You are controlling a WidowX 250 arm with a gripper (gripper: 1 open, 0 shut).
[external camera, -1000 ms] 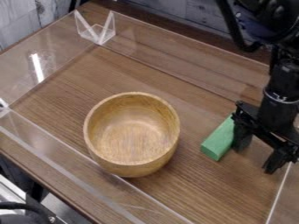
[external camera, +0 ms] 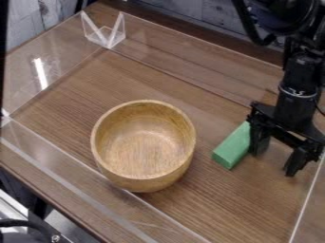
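My black gripper is low at the right of the camera view, open, its fingers spread just right of a green block that lies on the wooden table. The left finger meets or overlaps the block's upper right end; whether it touches is unclear.
A round wooden bowl stands left of the green block. A clear plastic container sits at the back left. The table is mostly bare behind the bowl and in front of the block.
The gripper has shifted slightly left over the last second, and the green block appears to have moved slightly left with it.
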